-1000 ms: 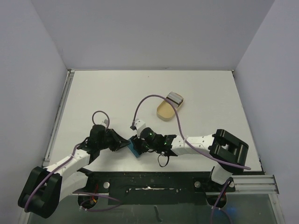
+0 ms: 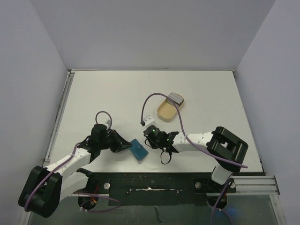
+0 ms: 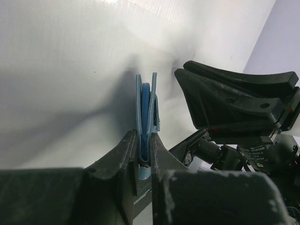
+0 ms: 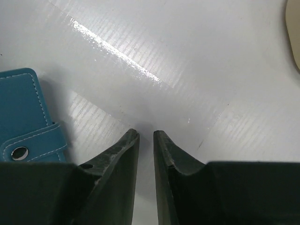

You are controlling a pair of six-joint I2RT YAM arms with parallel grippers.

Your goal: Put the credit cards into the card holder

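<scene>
The blue card holder (image 2: 138, 150) is held tilted near the front of the table, my left gripper (image 2: 130, 145) shut on its edge. Edge-on in the left wrist view, the holder (image 3: 153, 101) shows a brighter blue strip between its two sides. My right gripper stands apart from the holder (image 4: 21, 101), to its right, with a narrow gap between its fingertips and only tabletop showing through. Farther back, a beige tray (image 2: 165, 112) bears a greyish block (image 2: 176, 98), perhaps cards; details are too small to tell.
The tray's rounded edge (image 4: 294, 33) enters the right wrist view at upper right. A purple cable (image 2: 176, 105) arches over the right arm and across the tray in the top view. Most of the white tabletop (image 2: 117, 89) is clear.
My right gripper has moved right, away from the holder, leaving more of its blue face uncovered. The left gripper keeps its hold, nearly still. Tray unchanged.
</scene>
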